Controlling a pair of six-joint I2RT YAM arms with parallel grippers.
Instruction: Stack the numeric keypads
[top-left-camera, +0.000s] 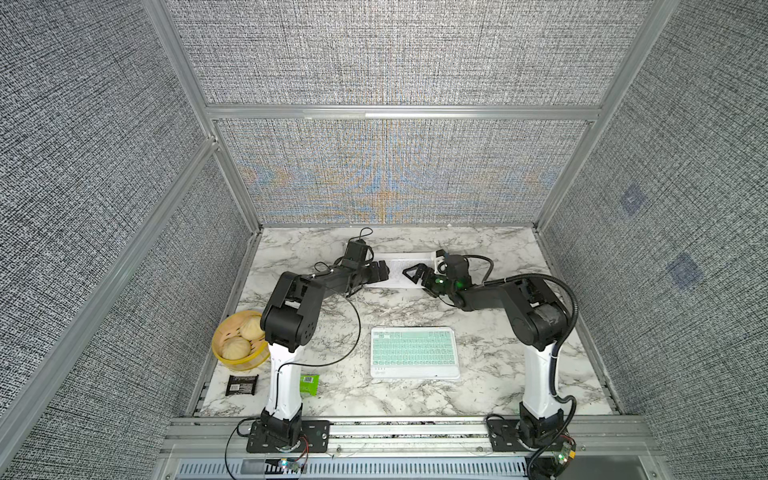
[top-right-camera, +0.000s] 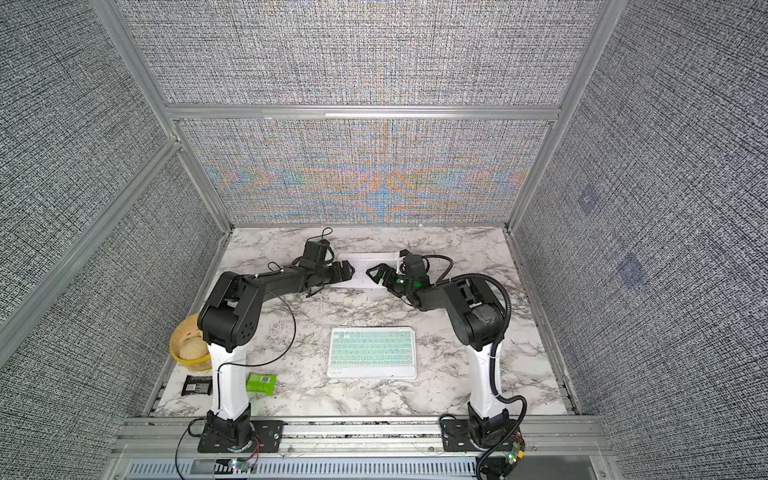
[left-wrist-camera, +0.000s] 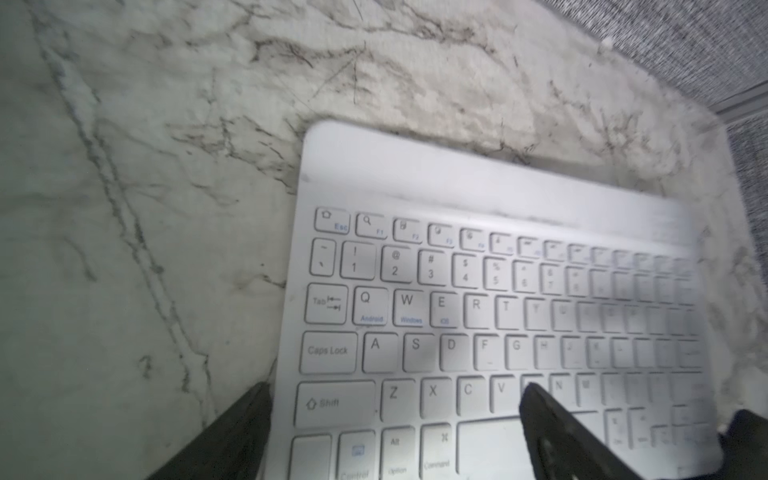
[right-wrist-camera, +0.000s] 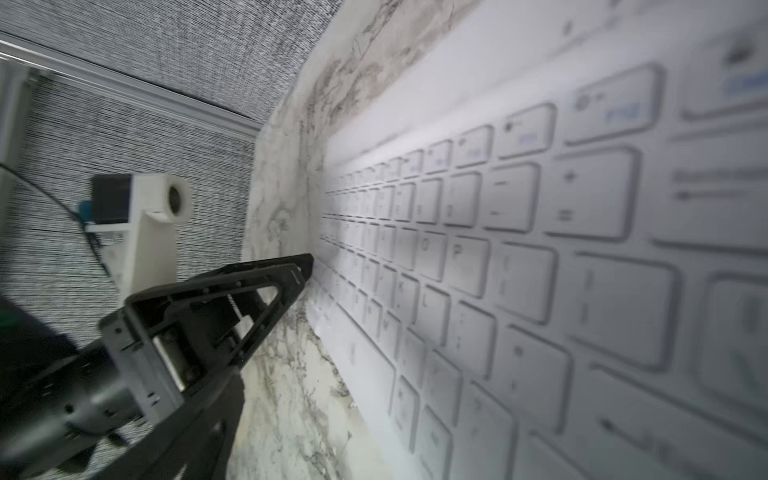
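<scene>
A white keyboard (left-wrist-camera: 480, 336) lies near the back of the table, with both grippers at it. My left gripper (top-left-camera: 379, 272) is open over its left part; in the left wrist view its fingertips are spread across the keys, holding nothing. My right gripper (top-left-camera: 413, 273) is open at its right part, low beside the keys, which fill much of the right wrist view (right-wrist-camera: 496, 304). Part of this keyboard is hidden by the grippers in the top views. A second keyboard (top-left-camera: 413, 352), white with mint-green keys, lies at the front middle.
A bamboo steamer (top-left-camera: 224, 336) with buns sits at the left, near a dark packet (top-left-camera: 241, 385) and a green packet (top-left-camera: 309, 384), partly behind the left arm. Bare marble (top-left-camera: 496, 352) surrounds the front keyboard. Mesh walls enclose the table.
</scene>
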